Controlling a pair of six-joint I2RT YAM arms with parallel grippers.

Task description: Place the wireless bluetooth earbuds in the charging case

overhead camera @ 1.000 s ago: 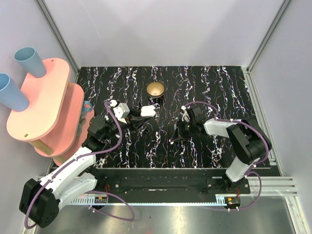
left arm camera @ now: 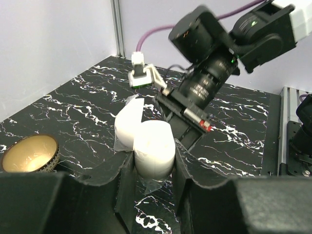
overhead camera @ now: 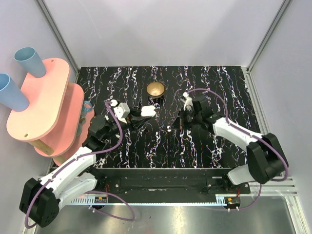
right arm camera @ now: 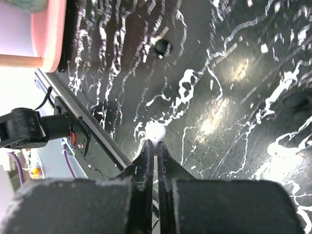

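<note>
A white charging case (left arm camera: 153,151) with its lid up is clasped by my left gripper, clear of the table. In the top view the case (overhead camera: 148,111) is left of centre. My right gripper is shut on a small white earbud (right arm camera: 155,130), whose rounded head sticks out past the fingertips; its stem is mostly covered. From above, that earbud (overhead camera: 169,128) shows as a white dot at the right gripper's tips, to the right of and nearer the front than the case. The case's inside is turned from view.
A gold bowl (overhead camera: 155,89) stands behind the case. A pink two-tier stand (overhead camera: 41,109) with blue cups (overhead camera: 30,62) fills the left side. The black marbled table (overhead camera: 156,153) is bare in front of the grippers.
In the top view, my right gripper and the earbud have moved farther from the table's front edge. Its arm has swung round, the wrist turning. The left gripper and case have stayed still.
</note>
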